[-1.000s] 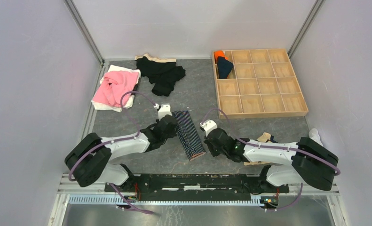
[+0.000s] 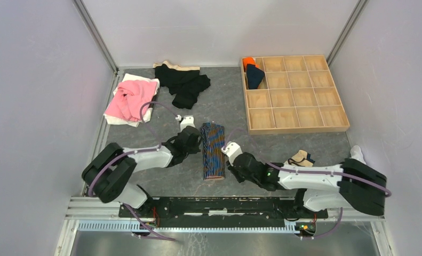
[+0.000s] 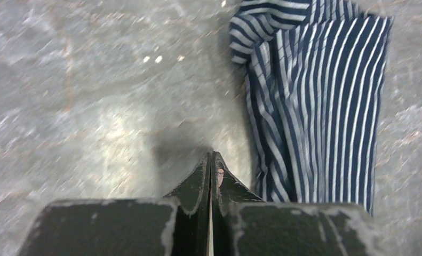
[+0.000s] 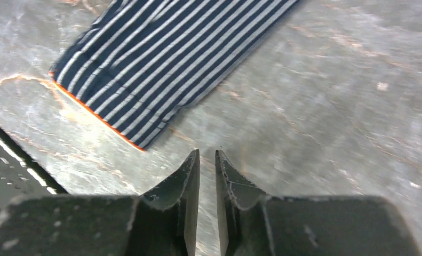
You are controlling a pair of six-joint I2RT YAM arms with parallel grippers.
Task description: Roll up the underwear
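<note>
The dark navy, white-striped underwear (image 2: 214, 152) lies folded into a long narrow strip between my two grippers, almost straight front to back. Its near end shows an orange edge in the right wrist view, where the striped cloth (image 4: 160, 64) runs off the top. At its left side, my left gripper is shut, with no cloth visible between its fingertips. The cloth's left edge (image 3: 272, 122) is bunched, with a fold at its far end. My right gripper is slightly open, off the right side of the near end, with bare table between its fingers.
A wooden compartment box (image 2: 299, 129) stands at the back right, with orange and navy items in its left column. Pink and white cloths (image 2: 131, 101) and black garments (image 2: 182, 85) lie at the back left. A beige item (image 2: 300, 158) sits beside the right arm.
The strip has turned from slanted to nearly straight, its far end shifting right. My right gripper moved slightly left and toward me. The left gripper moved only slightly.
</note>
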